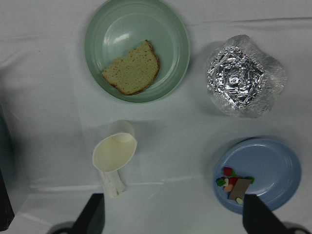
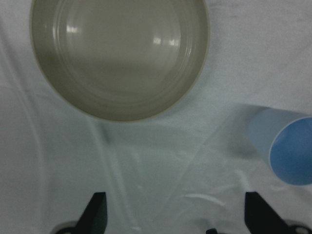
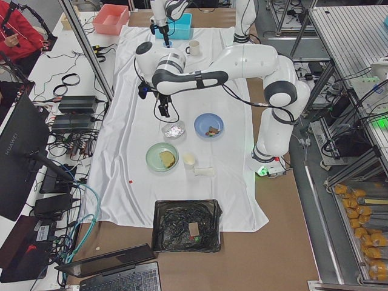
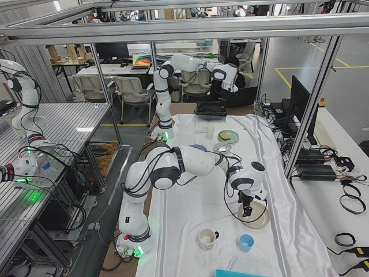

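Note:
My left gripper (image 3: 163,110) hangs open and empty above the white cloth. Its wrist view shows a green plate (image 1: 136,29) with a bread slice (image 1: 130,68), crumpled foil (image 1: 243,75), a blue plate (image 1: 268,165) with small food-like pieces, and a cream cup (image 1: 114,151) beside a white strip (image 1: 112,185). My right gripper (image 4: 247,210), open and empty, is over the beige plate (image 2: 122,105). A blue cup (image 2: 285,146) stands beside that plate; a white mug (image 4: 206,239) is nearby.
A black lined tray (image 3: 185,236) and a laptop (image 3: 121,279) lie beyond the cloth's edge. A turquoise bin (image 4: 239,273) is at the opposite end. Cables and a frame post border the cloth; its middle has free room.

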